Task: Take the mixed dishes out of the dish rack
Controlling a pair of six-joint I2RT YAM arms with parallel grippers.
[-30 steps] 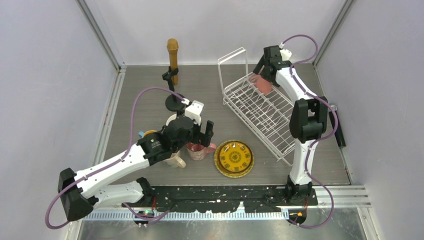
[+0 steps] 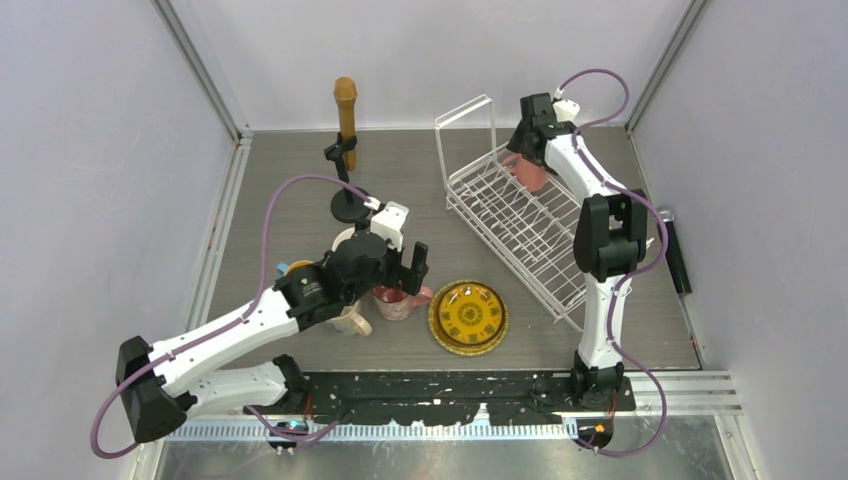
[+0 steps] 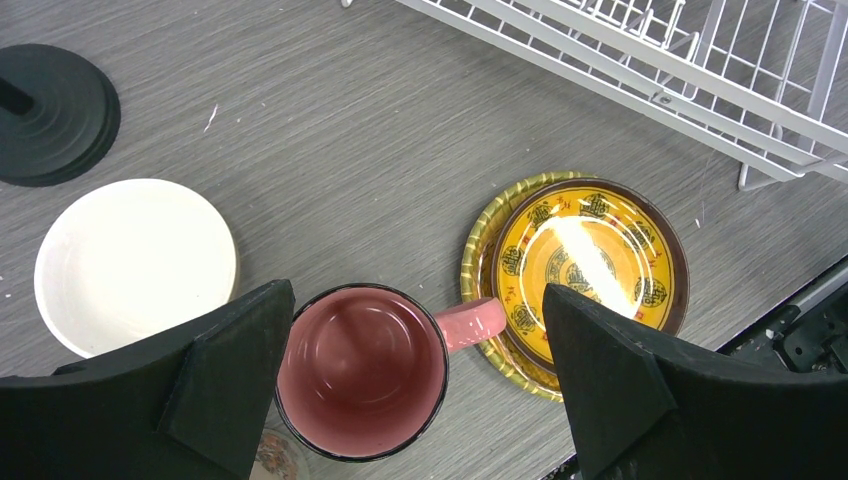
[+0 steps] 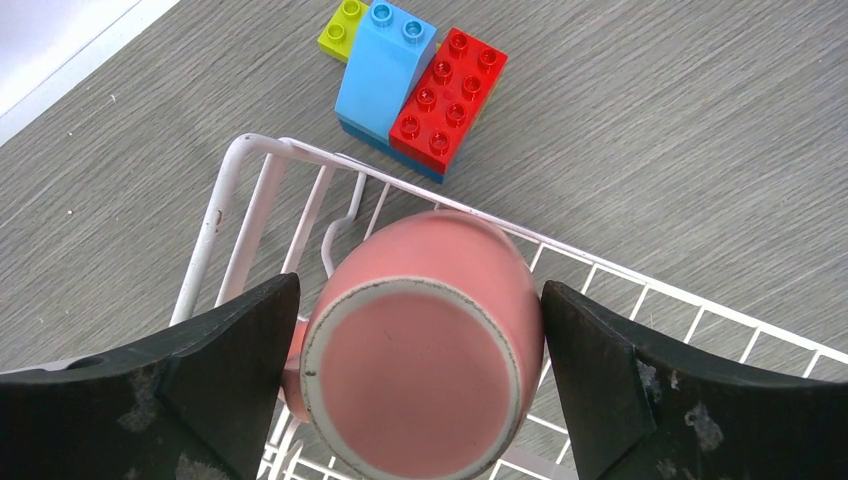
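A pink cup [image 4: 410,370] stands upside down in the far end of the white dish rack [image 2: 520,235], its handle toward the left finger in the right wrist view. Around this cup is my right gripper, its fingers open, one finger on each side and close to the walls. My left gripper stands open above a second pink mug [image 3: 362,372], upright on the table with its handle toward the plates. Yellow patterned plates [image 2: 468,317] are stacked on the table beside that mug. A white bowl or cup [image 3: 135,265] sits left of it.
Red, blue and green toy bricks [image 4: 448,100] lie behind the rack's far end. A microphone stand [image 2: 349,204] stands at the back left. Under the left arm is a cream mug [image 2: 350,320]. Table between stand and rack is clear.
The right gripper has shifted slightly left over the rack's far end. The cup there appears to have moved a little to the right. The left arm has stayed still.
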